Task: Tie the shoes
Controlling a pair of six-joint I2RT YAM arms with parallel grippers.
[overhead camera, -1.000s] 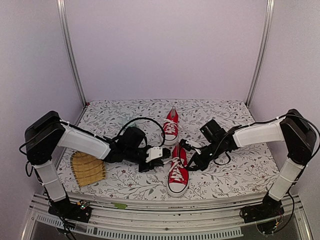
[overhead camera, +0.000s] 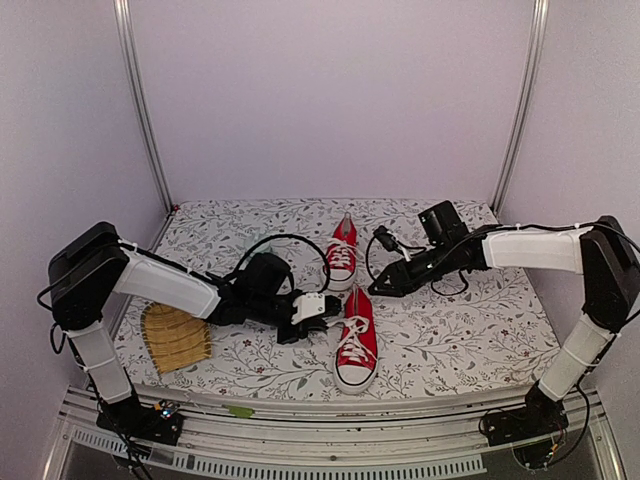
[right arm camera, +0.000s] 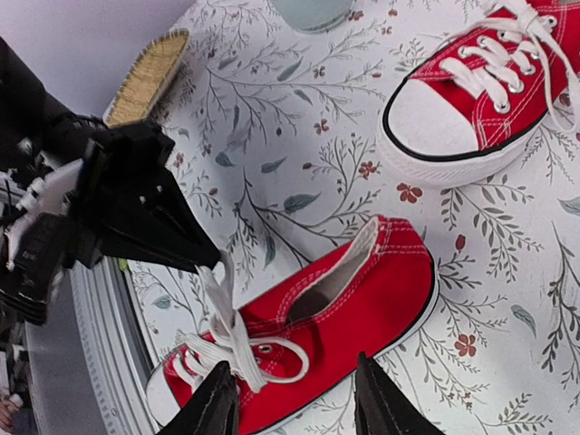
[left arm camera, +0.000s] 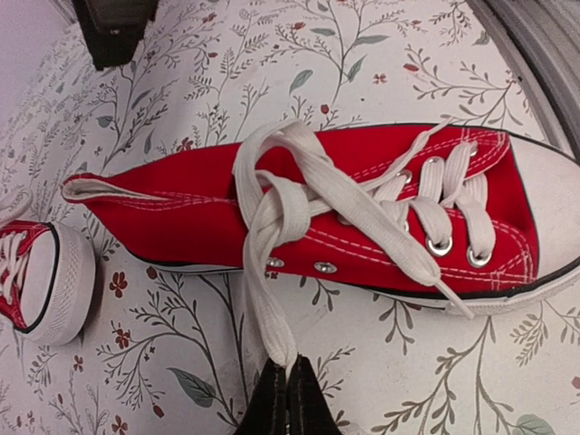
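The near red shoe [overhead camera: 352,365] lies with its white toe toward the table's front edge. Its white lace [left arm camera: 263,304] runs from a loose loop over the tongue down to my left gripper, which is shut on it. The other lace end [left arm camera: 381,237] drapes loosely across the shoe's front. In the right wrist view, my right gripper stands open and empty above the cloth, near the shoe's heel side. A second red shoe [overhead camera: 341,255] sits behind the first; its laces [right arm camera: 521,32] look knotted in the right wrist view.
A woven tan mat [overhead camera: 176,337] lies at the left, and a pale greenish container [right arm camera: 310,9] stands at the back left. The floral cloth [overhead camera: 450,350] right of the shoes is bare.
My right gripper has moved back beside the shoe's heel. The lace over the shoe has shifted. My left arm has stayed put.
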